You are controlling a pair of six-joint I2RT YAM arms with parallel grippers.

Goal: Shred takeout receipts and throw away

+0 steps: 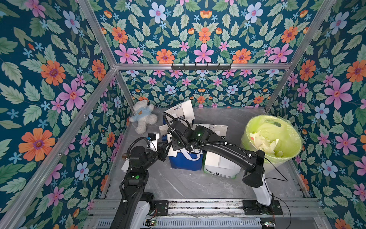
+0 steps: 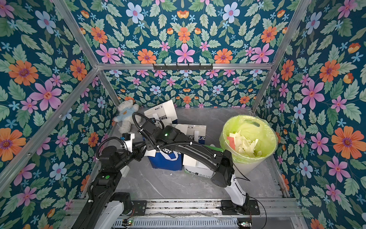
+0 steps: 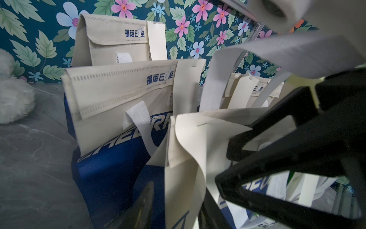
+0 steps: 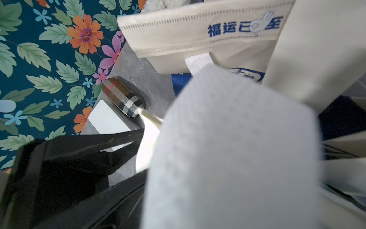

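A cream-and-blue takeout bag stands in front of the arms. In the left wrist view a pale receipt is stapled near its top, curling at the edge. My left gripper has its blurred fingers apart around the bag's corner and the hanging paper. Across from it, my right gripper stands part open, its fingers apart close to the paper. A white bag handle fills the right wrist view and hides that gripper's fingers there. The trash bin with a green liner holds torn paper scraps.
Behind are more takeout bags with pale strips stapled on. A white bag with green trim stands to the right. A plush bear sits at the back left. A plaid item and a white flat object lie near the left edge.
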